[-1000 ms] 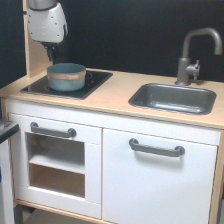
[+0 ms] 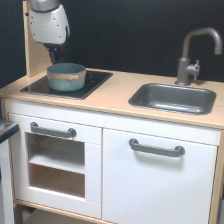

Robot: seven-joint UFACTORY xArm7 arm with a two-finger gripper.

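Note:
A teal-grey pot [image 2: 67,79] with a brownish rim stands upright on the black stovetop [image 2: 99,78] at the left of the toy kitchen. My gripper [image 2: 58,56] reaches down from the upper left, its dark fingers close to the pot's back rim. Whether they touch the pot or only hang just above and behind it is too small to make out. How the fingers stand cannot be told at this size.
On the right, an empty metal sink [image 2: 172,98] is set into the wooden counter [image 2: 118,92], with a tall grey faucet [image 2: 187,58] behind it. Bare counter lies between stove and sink. Below are an open-fronted oven [image 2: 57,158] and a white cabinet door [image 2: 155,185].
The arm's white hand and my gripper have shifted slightly right and down. The pot appears to be in the same place.

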